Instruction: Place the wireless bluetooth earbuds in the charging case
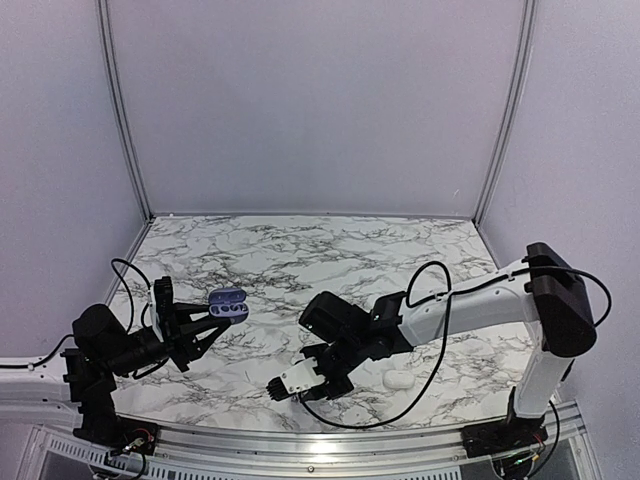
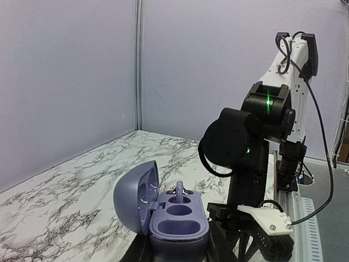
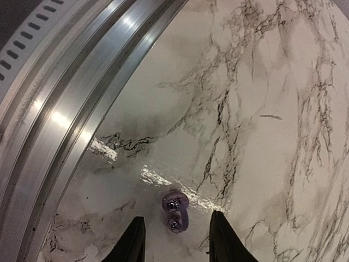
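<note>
A purple charging case with its lid up is held off the table, my left gripper shut on it. One purple earbud stands up out of the case's far end in the left wrist view; the nearer hollows look empty. On the marble table lies another purple earbud, seen in the right wrist view. My right gripper is open around that earbud's line, its two fingers on either side and nothing touching them. In the top view the right arm hides this earbud.
A small white object lies on the table to the right, near the right arm. The metal rail runs along the table's front edge close to the loose earbud. The back of the marble table is clear.
</note>
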